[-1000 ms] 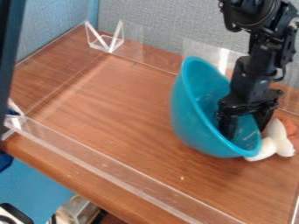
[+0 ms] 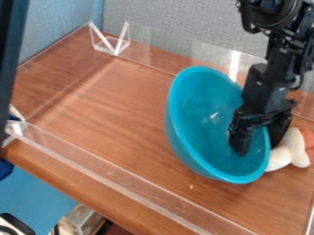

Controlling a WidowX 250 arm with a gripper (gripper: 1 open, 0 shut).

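A turquoise bowl (image 2: pixel 196 128) stands tilted on the right part of the wooden table, its inside turned toward the right. My black gripper (image 2: pixel 248 128) reaches down from the top right into the bowl at its right side; the fingers are open as far as shows, though the bowl and the dark fingers make their tips hard to make out. A white soft toy (image 2: pixel 291 154) with some orange on it lies at the right, against the bowl and partly hidden behind it and the gripper.
Clear plastic barriers line the wooden table (image 2: pixel 110 138), with white bracket pieces (image 2: pixel 110 41) at the back left. The left and middle of the table are free. A dark post stands at the left edge of the view.
The bowl has shifted a little to the left and down in the view, showing more of its inside. My gripper has moved slightly with it.
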